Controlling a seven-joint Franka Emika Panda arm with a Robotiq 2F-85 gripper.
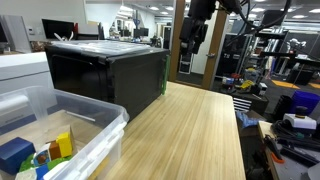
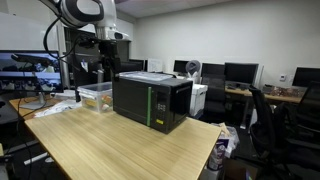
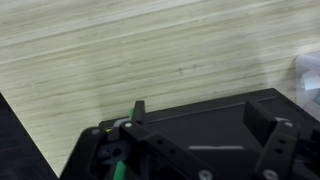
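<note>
High over the table hangs my gripper, its two fingers spread wide with nothing between them. Below it in the wrist view lie the dark top edge of a black microwave-like box (image 3: 200, 130) and bare wood. That black box (image 2: 155, 100) stands on the table with a green strip (image 2: 150, 105) on its front. A clear plastic bin (image 1: 95, 112) holds several coloured blocks, among them a blue block (image 1: 15, 154) and a yellow block (image 1: 65, 144).
The wooden table (image 1: 185, 130) is bare in front of the black box. Papers or a flat panel (image 1: 105, 46) lie on top of the box. An office chair (image 2: 270, 125) stands beyond the table's edge.
</note>
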